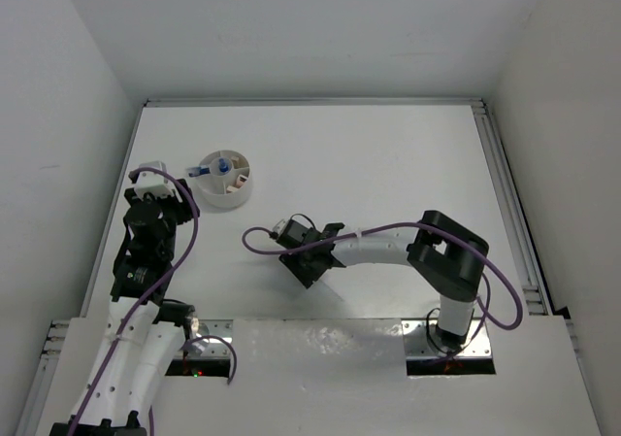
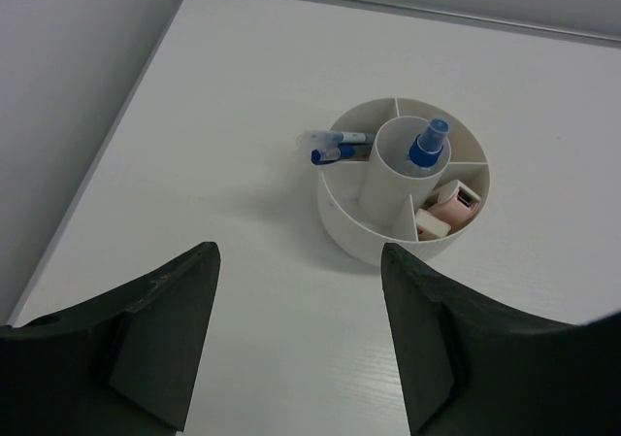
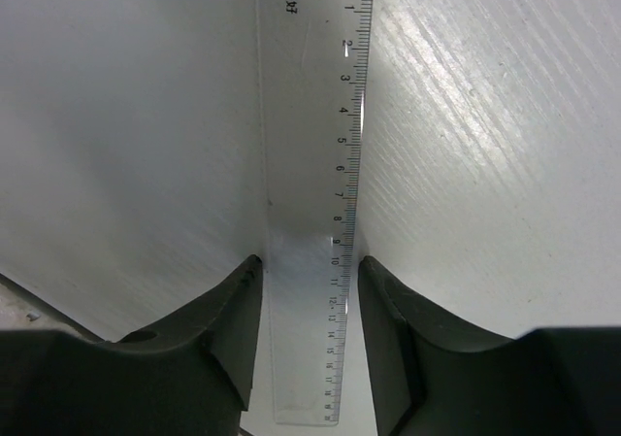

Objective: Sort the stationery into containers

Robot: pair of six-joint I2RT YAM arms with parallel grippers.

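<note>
A clear plastic ruler [image 3: 309, 164] with black centimetre marks lies on the white table. My right gripper straddles it, one finger at each long edge, part open; whether the pads touch the ruler is hard to tell. In the top view the right gripper [image 1: 308, 279] hides most of the ruler. A round white organizer [image 2: 340, 218] stands at the back left, with blue pens [image 2: 344, 152] in one compartment, a blue-capped bottle [image 2: 430, 145] in its central cup and pink and white charger plugs [image 2: 456, 205] in another. My left gripper is open and empty, short of the organizer.
Most of the white table [image 1: 378, 154] is bare, at the middle, back and right. Metal rails [image 1: 310, 101] edge it. Purple cables [image 1: 485, 261] loop along both arms.
</note>
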